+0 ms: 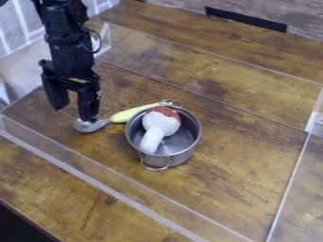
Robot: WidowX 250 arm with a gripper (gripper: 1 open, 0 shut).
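Note:
My black gripper (pixel 71 95) hangs open at the left of the table, just above and left of a silver spoon-like utensil (pixel 91 125). The utensil's pale yellow-green handle extends to the right, reaching behind a metal pot (pixel 180 147). Inside the pot is a white object with a red top (pixel 157 132).
The wooden table (pixel 240 104) is clear to the right and at the back. Transparent plastic edges run along the left, front and right sides of the work area.

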